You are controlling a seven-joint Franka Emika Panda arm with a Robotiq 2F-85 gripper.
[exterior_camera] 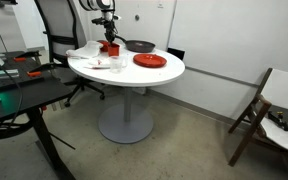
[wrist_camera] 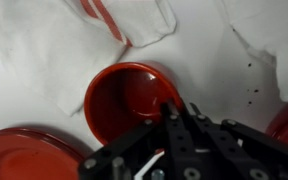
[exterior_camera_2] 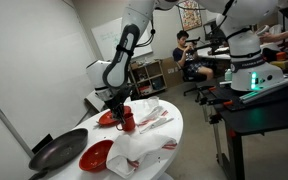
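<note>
A red cup [wrist_camera: 119, 98] shows its open mouth in the wrist view, and the near side of its rim lies between the fingers of my gripper. My gripper is shut on that rim. Exterior view 2 has the cup [exterior_camera_2: 123, 126] over the white round table, below my gripper [exterior_camera_2: 116, 106]. In exterior view 1 the cup [exterior_camera: 111, 49] appears small at the table's far side. Whether its base touches the table cannot be told.
Around the cup are a red plate [exterior_camera: 149, 60], a dark pan [exterior_camera_2: 59, 149], a red bowl [exterior_camera_2: 96, 156] and a clear glass [exterior_camera: 116, 64]. A white towel with red stripes [exterior_camera_2: 141, 149] lies close by. Bare tabletop [exterior_camera: 166, 73] shows near the table's right edge.
</note>
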